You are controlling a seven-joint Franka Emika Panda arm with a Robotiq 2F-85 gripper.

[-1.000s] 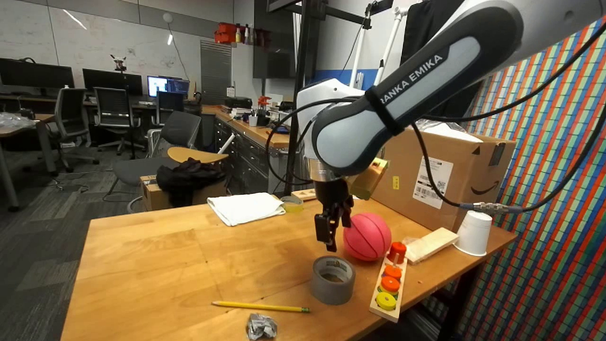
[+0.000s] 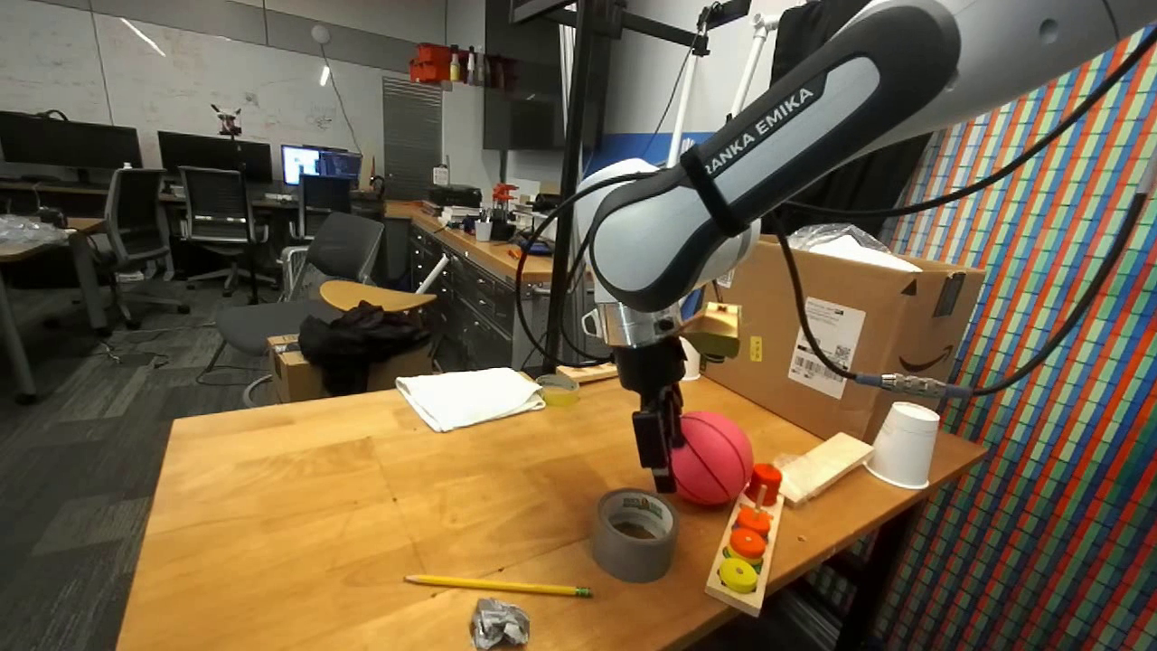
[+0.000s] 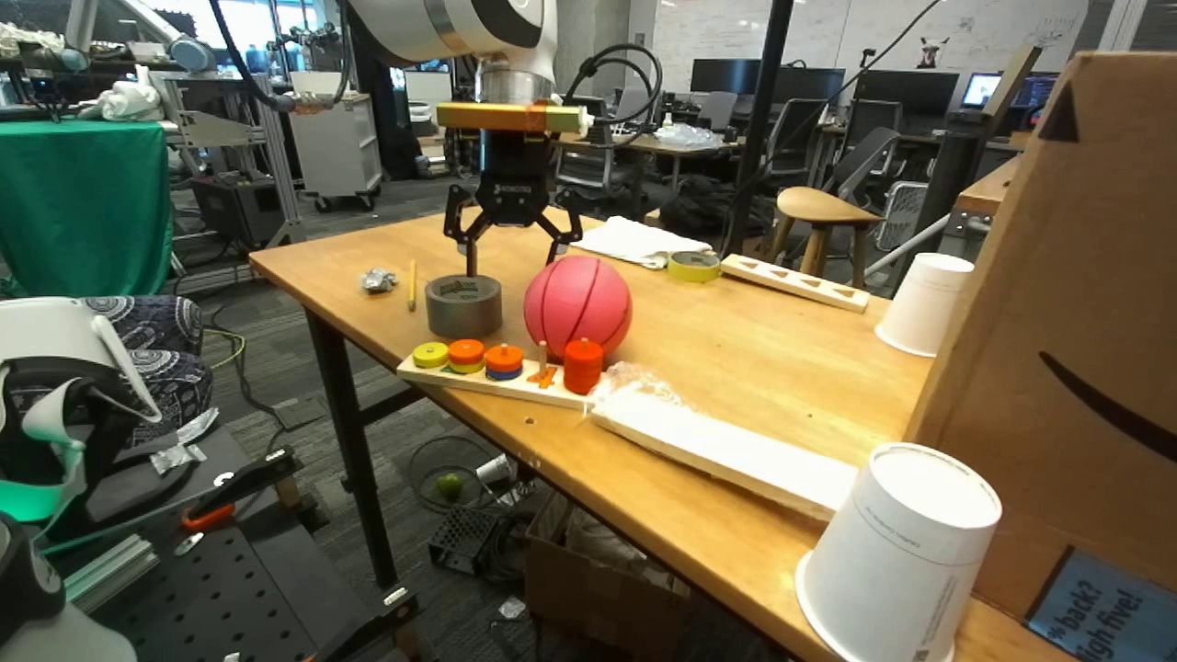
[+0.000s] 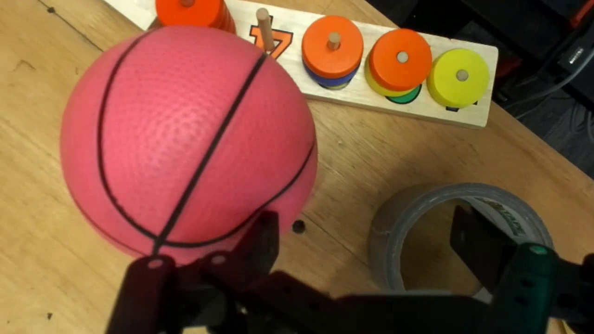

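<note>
My gripper (image 3: 513,259) is open, pointing down with nothing held. In the wrist view its left finger (image 4: 266,236) overlaps the near edge of the pink ball (image 4: 189,133); whether they touch, I cannot tell. The right finger (image 4: 473,239) shows over the opening of the grey tape roll (image 4: 384,245). Between the ball and the table's edge lies a wooden peg board (image 4: 468,116) with coloured discs; one peg is bare.
A yellow pencil (image 2: 499,586) and crumpled foil (image 2: 500,624) lie near the tape. A white cloth (image 2: 468,398) and yellow tape (image 3: 694,266) sit farther back. A wood plank (image 3: 723,452), white cup (image 3: 899,552) and cardboard box (image 3: 1048,331) crowd one side. The table's left third is bare.
In exterior view 1, my gripper has shifted right and slightly lower, closer to the ball. The ball has moved a little right and toward the camera; the peg board's ball end has shifted slightly right.
</note>
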